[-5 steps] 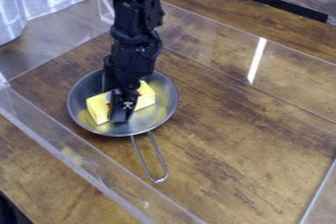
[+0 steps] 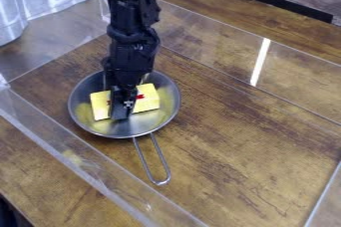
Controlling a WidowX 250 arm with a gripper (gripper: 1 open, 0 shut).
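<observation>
A dark metal pan (image 2: 94, 119) with a wire handle (image 2: 154, 161) rests on the wooden table. In it lies a yellow block (image 2: 147, 100), like a sponge, with a small red mark. The black gripper (image 2: 120, 110) reaches down into the pan over the block and hides part of it. Its fingertips are dark against the pan, and what is between them is hard to make out.
The wooden table (image 2: 240, 141) is clear to the right of the pan. A white streak of light reflects on the clear plastic at the right. Clear plastic edges run along the left and top.
The gripper has shifted slightly within the pan over the last second, and more of the yellow block shows now. The pan has barely moved.
</observation>
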